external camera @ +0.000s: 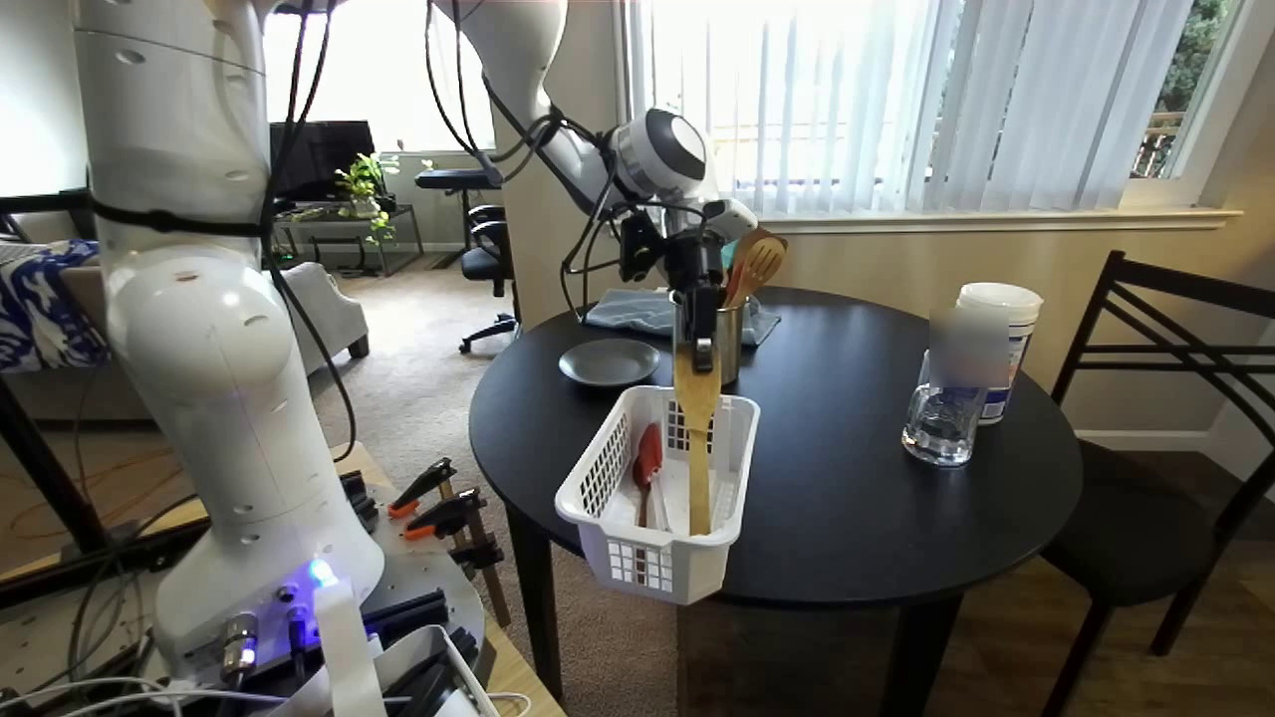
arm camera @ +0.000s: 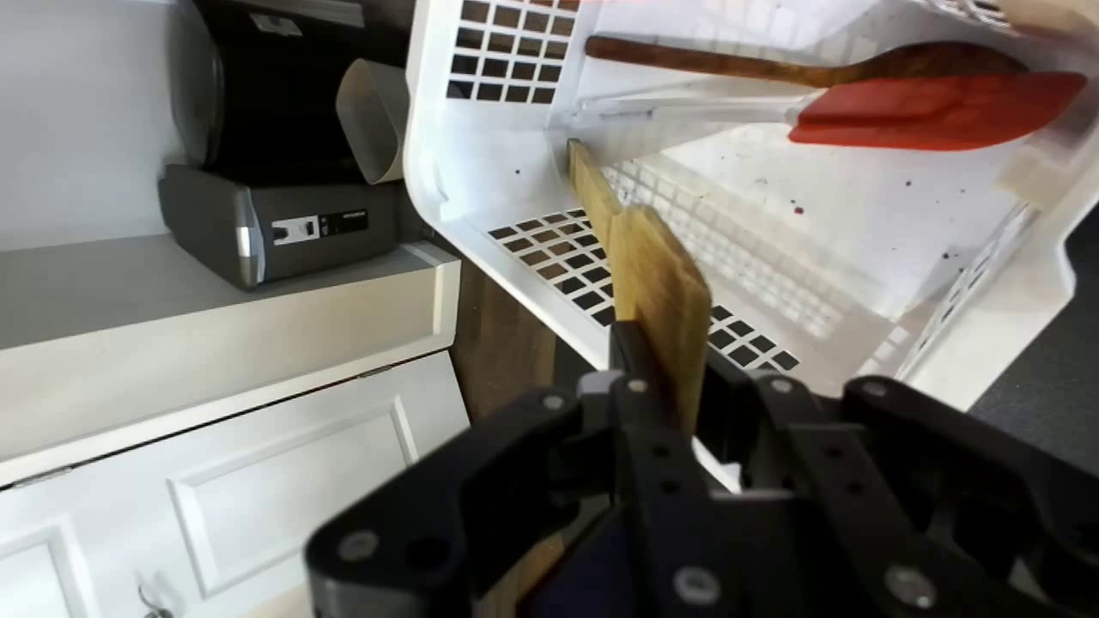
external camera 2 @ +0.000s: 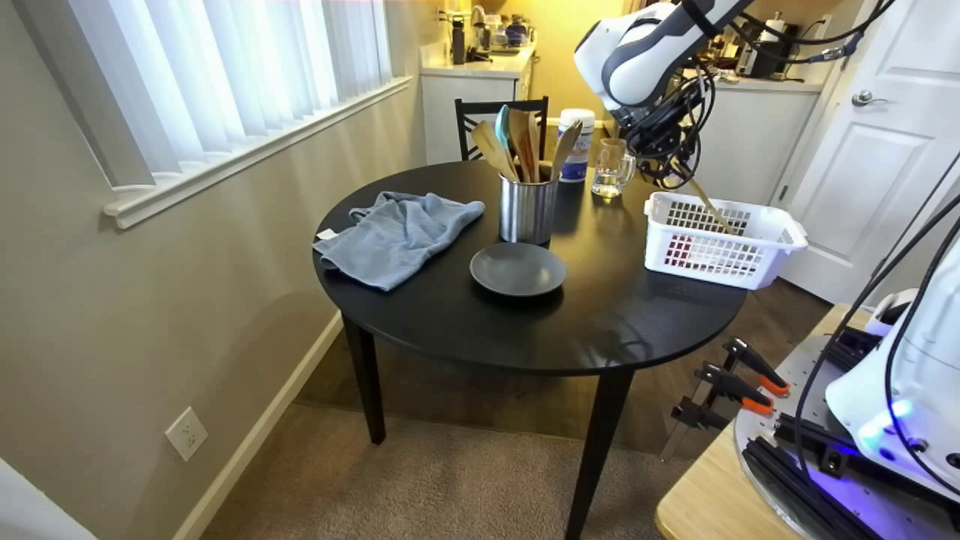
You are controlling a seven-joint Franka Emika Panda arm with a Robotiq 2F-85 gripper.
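Note:
My gripper (external camera: 702,353) is shut on the blade end of a wooden spatula (external camera: 699,418), above the far end of the white basket (external camera: 574,492). The spatula's handle slants down into the basket; in the wrist view the wooden spatula (arm camera: 659,283) runs from between my fingers towards a basket corner. A red spatula (arm camera: 927,112) with a clear handle and a dark wooden spoon (arm camera: 711,62) lie side by side on the basket floor. In the second exterior view cables hide my fingertips, while the slanting wooden handle (external camera 2: 713,205) shows over the white basket (external camera 2: 760,225).
A metal canister (external camera 2: 527,211) of utensils stands mid-table, near a grey plate (external camera 2: 518,269) and a blue-grey cloth (external camera 2: 400,235). A glass mug (external camera: 938,424) and a white tub (external camera: 1001,313) stand at the right. Bare black tabletop (external camera: 837,478) lies right of the basket.

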